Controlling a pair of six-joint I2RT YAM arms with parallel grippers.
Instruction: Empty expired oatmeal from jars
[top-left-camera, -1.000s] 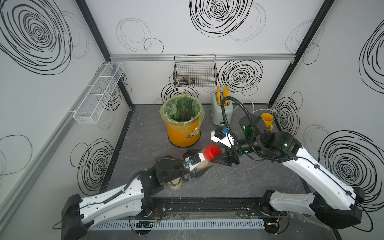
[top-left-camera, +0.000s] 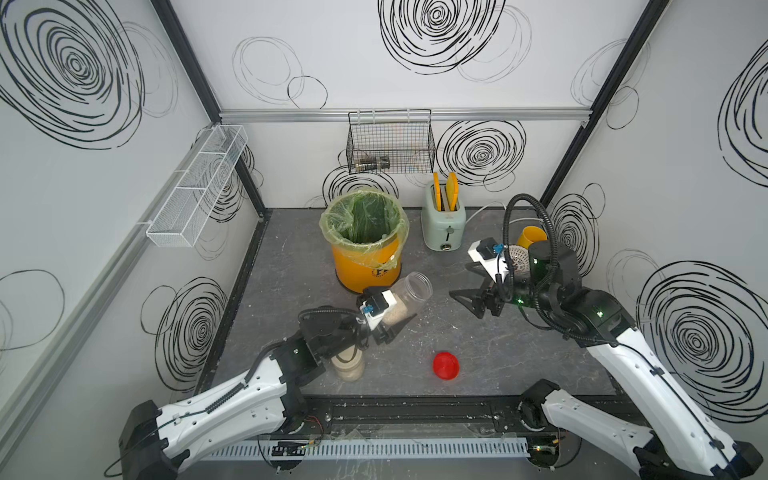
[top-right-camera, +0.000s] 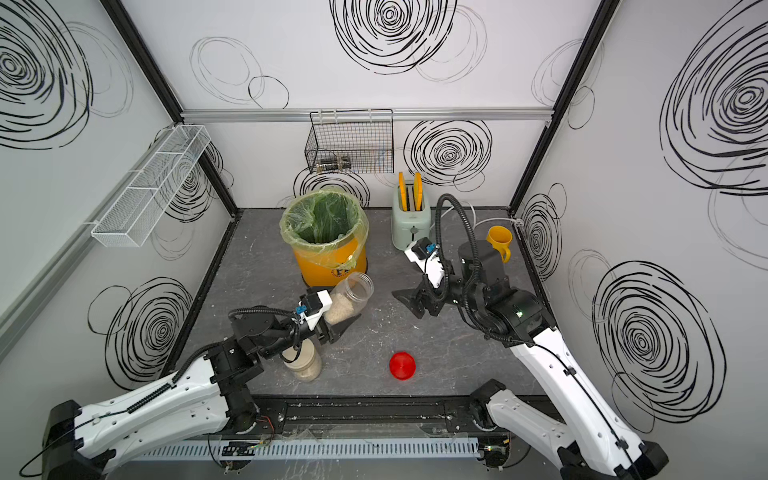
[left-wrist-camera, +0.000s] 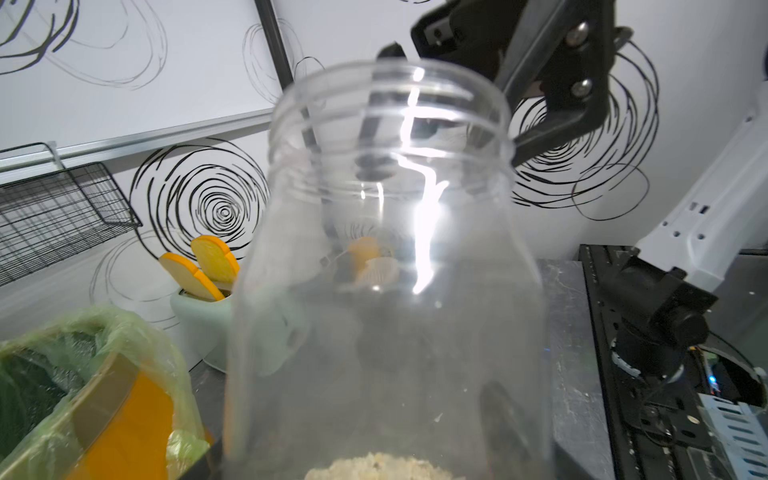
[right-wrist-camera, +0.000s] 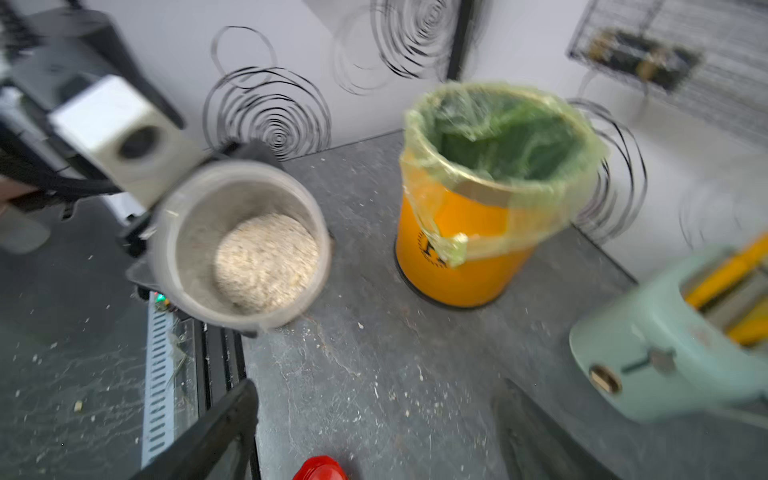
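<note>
A clear glass jar (top-left-camera: 413, 289) with pale oatmeal (right-wrist-camera: 268, 260) inside is held tilted by my left gripper (top-left-camera: 393, 321), shut around its body. Its mouth is uncovered, as the left wrist view shows up close. My right gripper is to the right of the jar, its fingers apart and nothing between them. The red lid (top-left-camera: 445, 365) is on the table near the front edge, apart from both grippers. A second jar (top-right-camera: 304, 362) stands partly hidden below the left arm. Behind the held jar is the orange bin (top-left-camera: 366, 268) with its green liner (right-wrist-camera: 504, 144).
A mint toaster (top-left-camera: 443, 228) with yellow slices stands at the back, right of the bin. The yellow mug (top-right-camera: 499, 238) is at the far right. Wire baskets hang on the back wall and left wall. Open table lies around the lid.
The red lid, earlier at the jar's mouth by my right gripper, is now down on the table. My right gripper has moved right, away from the jar. The left gripper still holds the jar.
</note>
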